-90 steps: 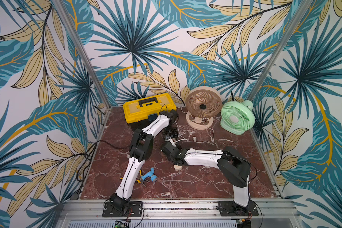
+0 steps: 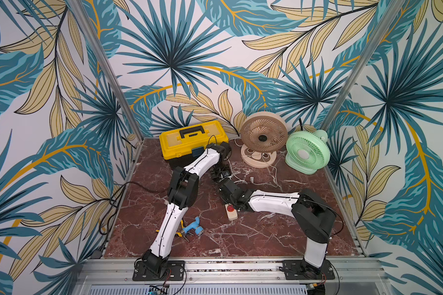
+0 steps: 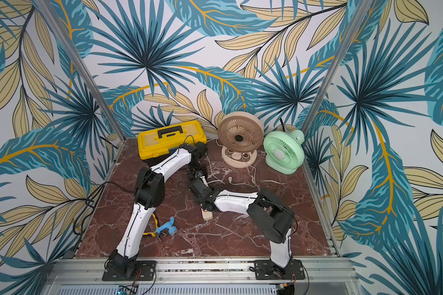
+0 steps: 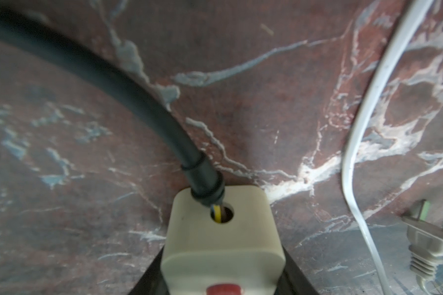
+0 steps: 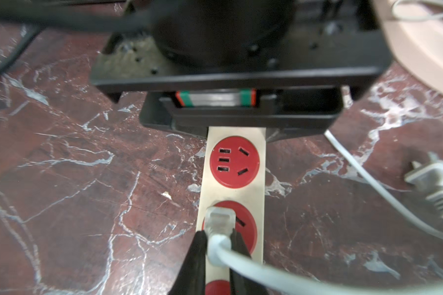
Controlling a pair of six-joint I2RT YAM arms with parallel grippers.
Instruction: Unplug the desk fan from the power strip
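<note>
In the left wrist view my left gripper is shut on the far end of the cream power strip [image 4: 224, 231], where its black cable enters. In the right wrist view the strip shows red sockets [image 5: 234, 160]. A white plug [image 5: 219, 221] sits at the middle socket, and the fingertips of my right gripper are around it; whether they press on it I cannot tell. A loose white plug [image 5: 433, 182] lies to the right. The beige fan [image 2: 263, 138] and green fan [image 2: 307, 152] stand at the back.
The yellow toolbox [image 2: 187, 145] stands at back left, beside the left arm. A blue toy drill [image 2: 194, 226] and yellow tools lie at the front left. The right front of the table is mostly clear.
The left arm looks unchanged.
</note>
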